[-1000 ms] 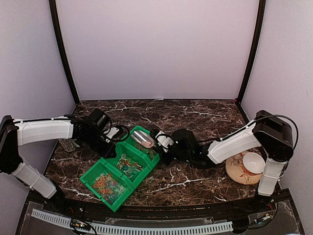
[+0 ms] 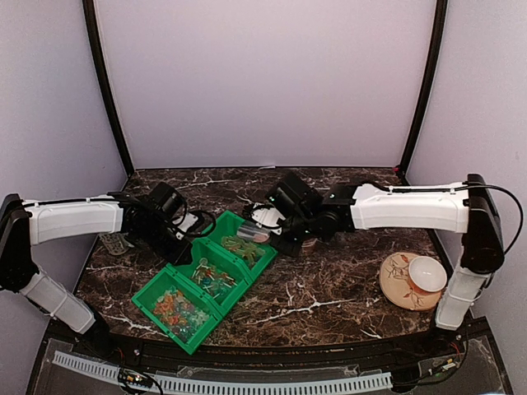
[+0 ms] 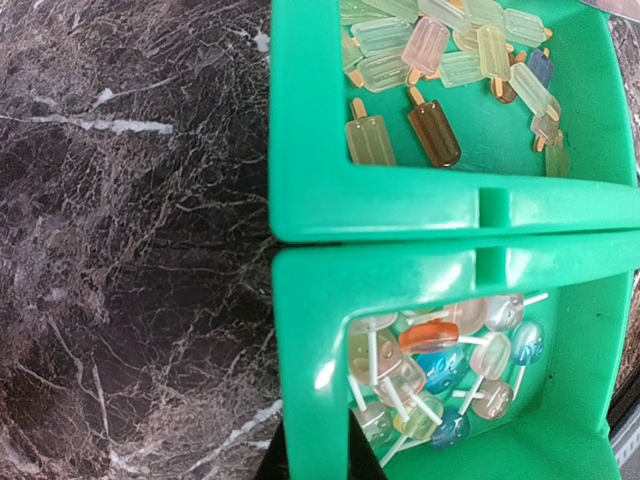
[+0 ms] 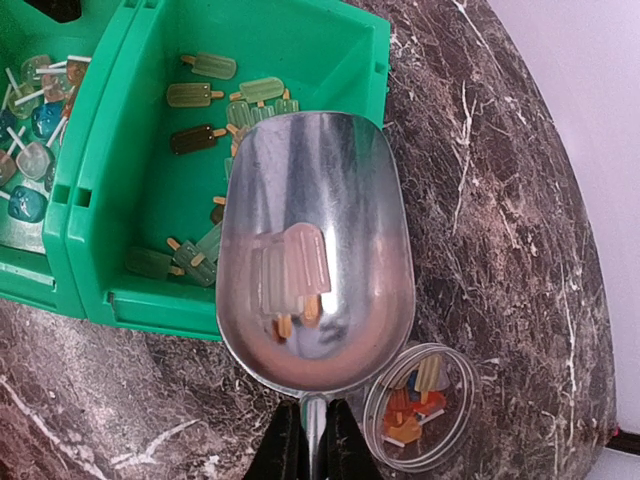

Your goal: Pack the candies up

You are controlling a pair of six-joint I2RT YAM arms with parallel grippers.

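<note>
My right gripper is shut on the handle of a shiny metal scoop [image 4: 325, 170]. A few popsicle-shaped candies [image 4: 308, 260], pinkish and clear, lie in its bowl. The scoop hangs over the outer edge of the far green bin [image 4: 150, 190], which holds more popsicle candies [image 4: 212, 65]. Below and beside the scoop stands a clear round jar [image 4: 470, 385] with mixed candies in it. At the middle green bin [image 3: 312, 380], full of lollipops [image 3: 440, 370], my left gripper is shut on the wall's rim.
A near green bin [image 2: 138, 301] holds orange and clear candies. On the right lies a round patterned board [image 2: 397, 288] with a white bowl [image 2: 427, 273]. Another clear jar [image 2: 115, 244] stands behind the left arm. The front middle of the marble table [image 2: 321, 304] is bare.
The right arm has risen and swung back, and the scoop has shifted slightly towards the far bin's outer right side. My left arm stays put; the near bins have shifted very slightly.
</note>
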